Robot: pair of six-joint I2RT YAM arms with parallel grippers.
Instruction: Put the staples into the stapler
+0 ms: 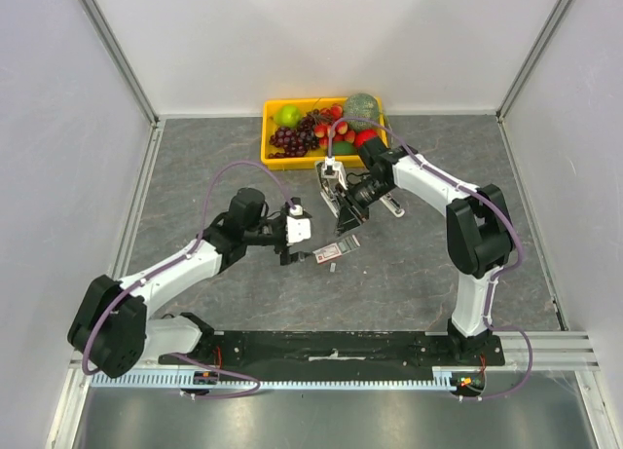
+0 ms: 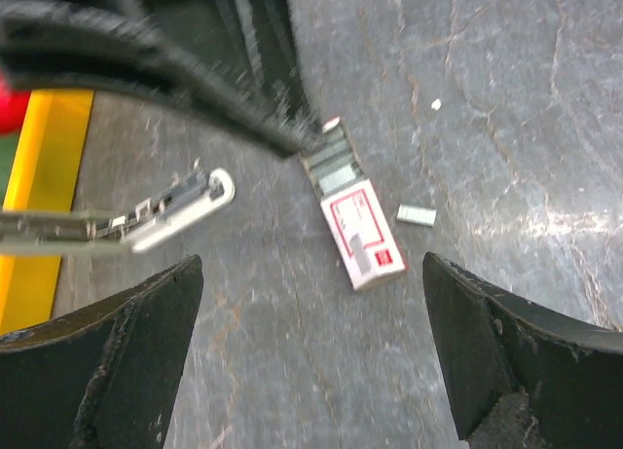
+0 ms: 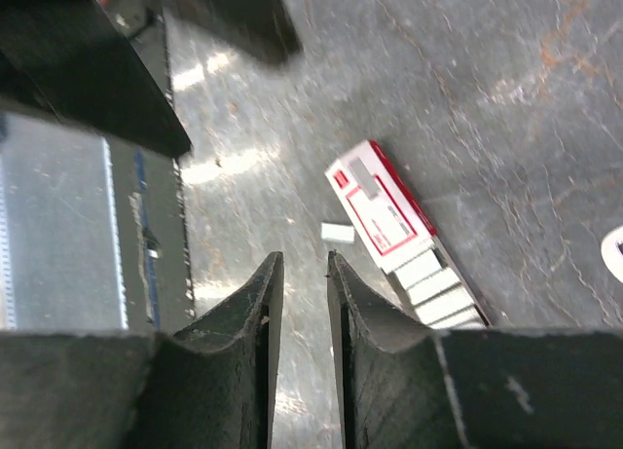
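Note:
The red-and-white staple box (image 2: pixel 360 230) lies on the dark tabletop, its grey staple strips (image 2: pixel 334 164) showing at one end. One short staple strip (image 3: pixel 338 233) lies loose beside the box. My left gripper (image 1: pixel 296 257) stands wide open at the box's left end, with nothing between its fingers. Above the box is my right gripper, open by a narrow gap and empty. The stapler lies farther back, its white base (image 2: pixel 190 213) and metal arm (image 2: pixel 58 231) partly in the left wrist view; in the top view my right arm covers much of it.
A yellow tray (image 1: pixel 269 162) of fruit stands at the back. The two grippers are close together over the box. Bare tabletop (image 1: pixel 419 283) lies to the right and front. A tiny white speck (image 2: pixel 436 104) sits on the table.

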